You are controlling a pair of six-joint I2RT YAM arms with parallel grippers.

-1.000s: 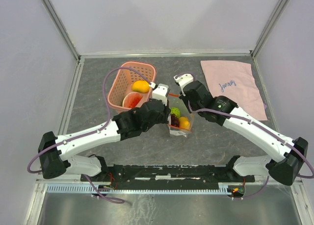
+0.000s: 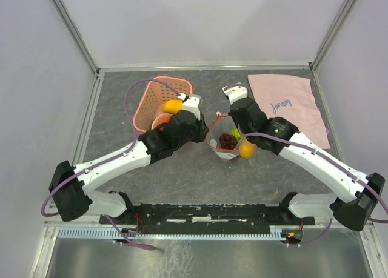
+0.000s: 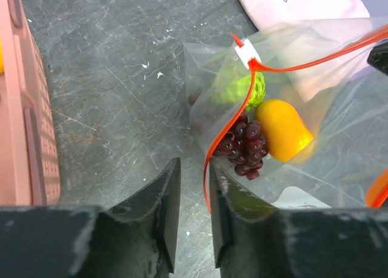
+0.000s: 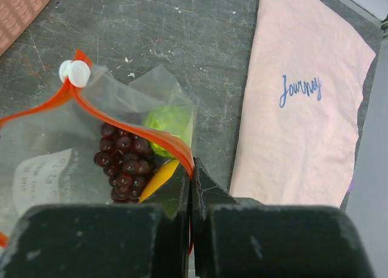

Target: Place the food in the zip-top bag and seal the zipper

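Observation:
A clear zip bag [image 2: 221, 142] with an orange zipper and white slider holds dark grapes [image 3: 245, 148], a green item [image 4: 167, 123] and an orange-yellow item [image 3: 282, 126]. My right gripper is shut on the bag's zipper edge at its right side. My left gripper is part open at the bag's left edge, the orange zipper strip running by its right finger; whether it touches the strip is hard to tell.
A pink basket [image 2: 145, 108] with yellow and red food stands at the back left. A pink cloth [image 4: 297, 139] marked "Journey" lies at the right. Bare grey floor is in front.
Over the last second both grippers have moved toward the back, the right one also rightward, carrying the bag's edge.

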